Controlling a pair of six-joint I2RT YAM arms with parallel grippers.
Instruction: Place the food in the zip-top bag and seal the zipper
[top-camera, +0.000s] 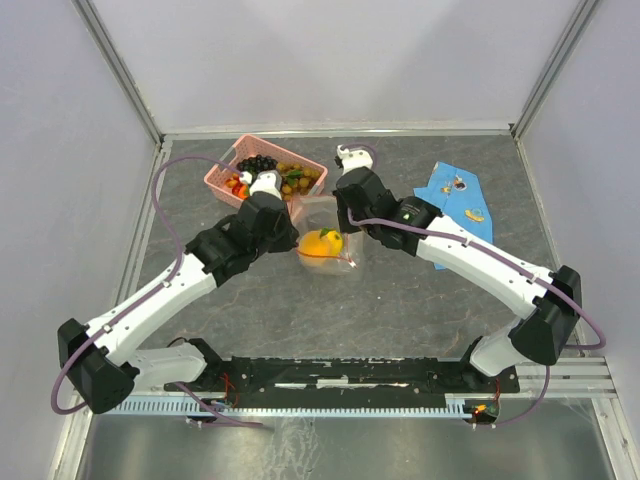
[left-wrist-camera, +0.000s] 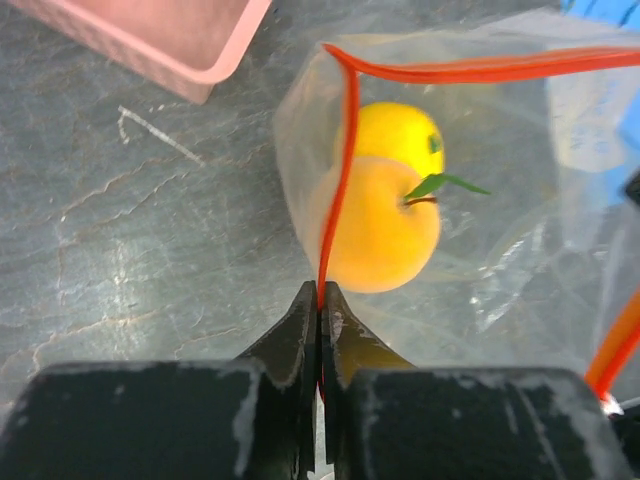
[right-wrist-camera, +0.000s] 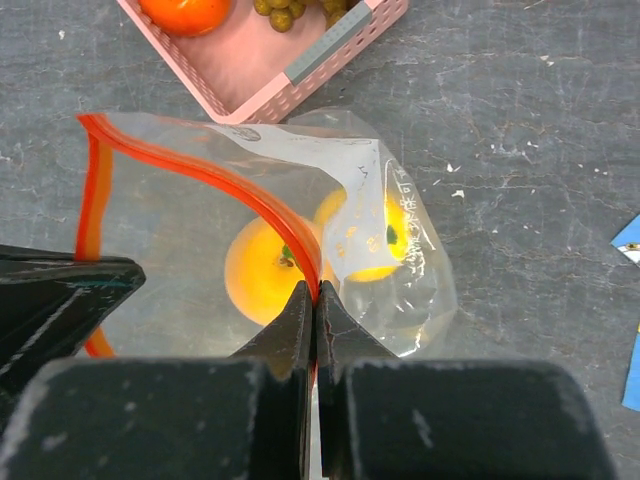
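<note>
A clear zip top bag (top-camera: 318, 215) with an orange zipper edge hangs between my two grippers, its mouth spread wide. Inside lie an orange fruit (left-wrist-camera: 375, 230) with a green leaf and a yellow fruit (left-wrist-camera: 400, 135), touching each other. My left gripper is shut on the orange edge at one side of the mouth. At the opposite side, my right gripper is shut with the thin orange rim (right-wrist-camera: 265, 200) running between its fingertips. The black fingers of the left gripper also show at the left of the right wrist view.
Behind the bag stands a pink basket (top-camera: 217, 182) with grapes and other fruit, close to the bag's far side. A blue sheet (top-camera: 455, 205) with small printed cartoon pictures lies at the right. The grey table in front is clear.
</note>
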